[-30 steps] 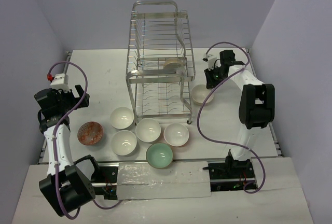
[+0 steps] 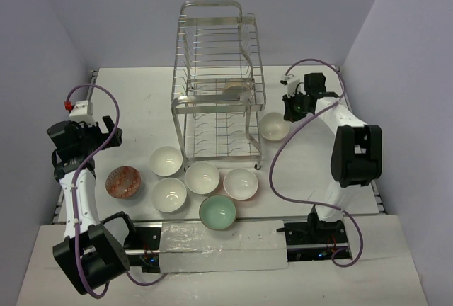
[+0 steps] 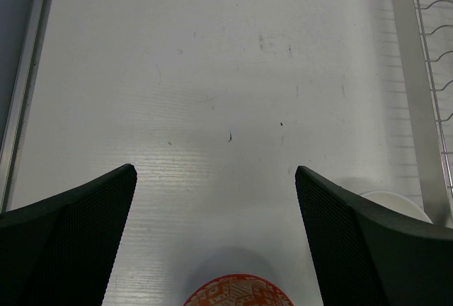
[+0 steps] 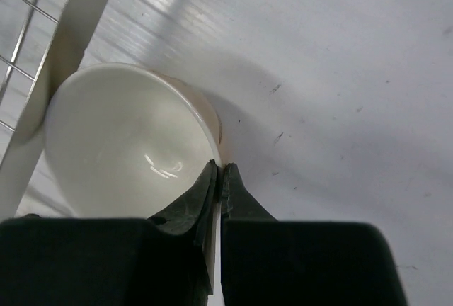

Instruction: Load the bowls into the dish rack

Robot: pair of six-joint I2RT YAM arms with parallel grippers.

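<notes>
My right gripper is shut on the rim of a white bowl [image 4: 127,136], which leans close against the dish rack's metal side [image 4: 78,15]; in the top view that bowl [image 2: 274,126] is right of the rack [image 2: 212,37]. A pale bowl sits inside the rack. My left gripper stands open and empty at the left, above a red patterned bowl [image 2: 123,182]. Several white bowls [image 2: 167,161] and a green bowl [image 2: 217,212] lie in front of the rack.
The white table [image 2: 134,93] is clear at the back left and at the right front. Walls enclose the sides and back; a purple cable loops over the right part of the table.
My right arm has shifted slightly right and toward the front, and the bowl at its gripper has moved a little. The left arm is unchanged.
</notes>
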